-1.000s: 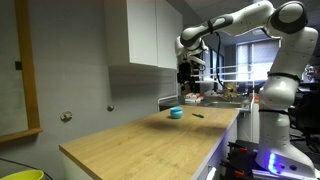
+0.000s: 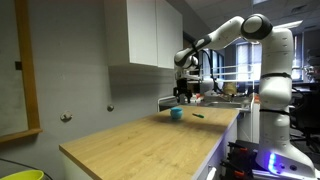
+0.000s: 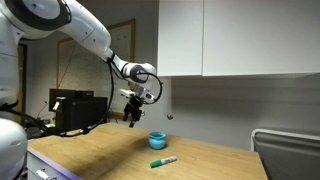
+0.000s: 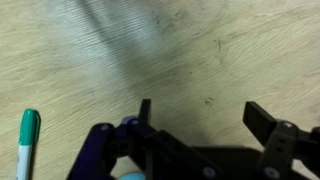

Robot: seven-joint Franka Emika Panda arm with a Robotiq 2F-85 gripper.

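Note:
A small light-blue bowl [image 2: 176, 113] rests on the wooden table; in the second exterior view the bowl [image 3: 153, 140] stands beneath the wall cabinet. A green-and-white marker [image 3: 163, 161] lies near it, and the wrist view shows the marker [image 4: 28, 143] at the left edge. Open and empty, my gripper points down at bare wood. Only a sliver of the bowl [image 4: 132, 176] shows at the bottom of that view, mostly hidden by the gripper. From outside, the gripper [image 2: 181, 97] hangs above the tabletop close to the bowl.
Much of the wooden table [image 2: 125, 148] is clear. White cabinets [image 2: 150, 40] hang over its back side. A sink area [image 2: 225, 101] lies behind the arm, and a dark boxy object [image 3: 77, 110] stands at the left in the second exterior view.
The arm has come down, bringing my gripper lower toward the table near the bowl. The bowl and marker have stayed in place.

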